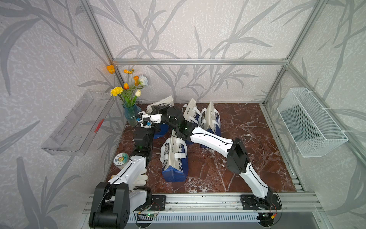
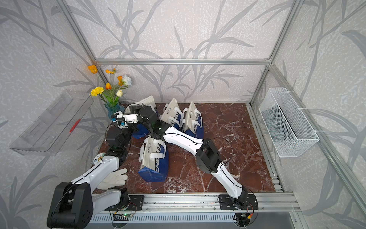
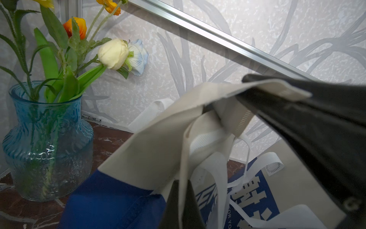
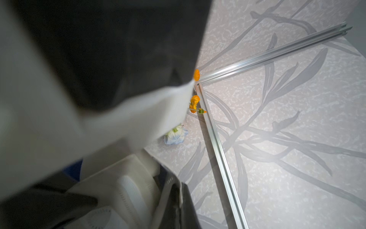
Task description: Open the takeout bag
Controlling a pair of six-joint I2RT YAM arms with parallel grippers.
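Both grippers meet over the rear-left blue and cream takeout bag, beside the flower vase. In the left wrist view, its cream top is folded up, with white handles below. My left gripper is shut, with a thin cream edge appearing between its fingertips; the other gripper's dark body crosses the upper right. In the right wrist view my right gripper is shut at the cream material; whether anything is pinched is unclear. Much of the bag is hidden by the arms.
More bags stand at centre back and front. The glass vase is close on the left. A round tub and glove lie front left. The table's right side is clear.
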